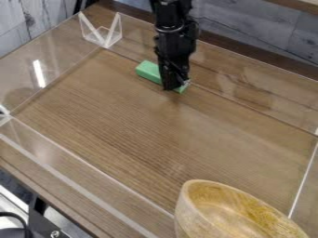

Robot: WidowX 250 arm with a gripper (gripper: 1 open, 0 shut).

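Observation:
A green rectangular object (149,72) lies on the wooden table at the upper middle. My dark gripper (169,76) is lowered onto its right part, its fingers around or against it and partly hiding it. Whether the fingers are closed on it is too small to tell.
A yellow bowl (236,216) stands at the bottom right. A clear V-shaped plastic piece (102,30) is at the upper left. Dark cables lie at the lower-left edge. The middle and right of the wooden table are otherwise clear.

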